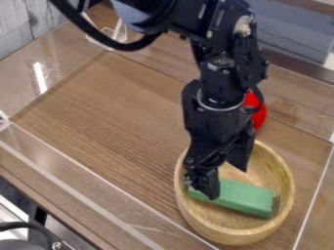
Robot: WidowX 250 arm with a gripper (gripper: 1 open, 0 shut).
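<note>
A round light wooden bowl [235,229] sits at the lower right with a green block [241,200] lying in it. My black gripper [222,166] is over the back left part of the bowl, its fingers apart, one reaching down near the block's left end. I cannot tell whether that finger touches the block. Behind the gripper, a red object [257,112] is partly hidden by my arm.
The wooden table [92,117] is clear across the left and middle. Its edges and some pale items show along the top. A dark cable or part lies at the bottom left corner.
</note>
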